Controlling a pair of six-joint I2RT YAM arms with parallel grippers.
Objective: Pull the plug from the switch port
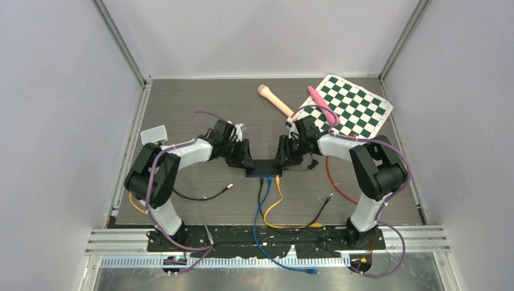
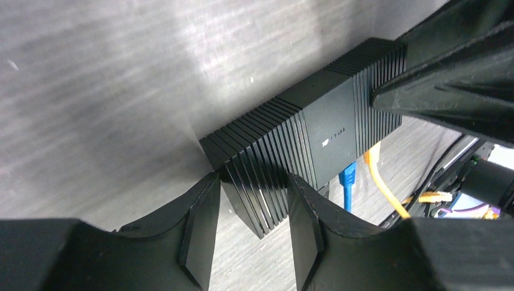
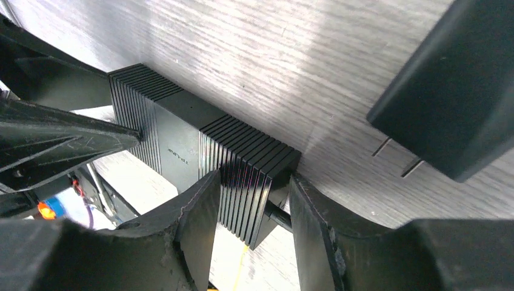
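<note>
The black ribbed switch lies between both arms at table centre. Blue, yellow and black cable plugs run into its front side. My left gripper is shut on the switch's left end, one finger on each face. At the opposite end, the fingers of my right gripper straddle the switch; whether they press on it is unclear. A thin black cord leaves the switch beside the right gripper's finger. Black plug's end is hidden in the left wrist view.
A black block with two metal prongs lies near the right gripper. Loose black, grey and red cables lie around. A checkered board, pink stick and beige microphone sit at the back.
</note>
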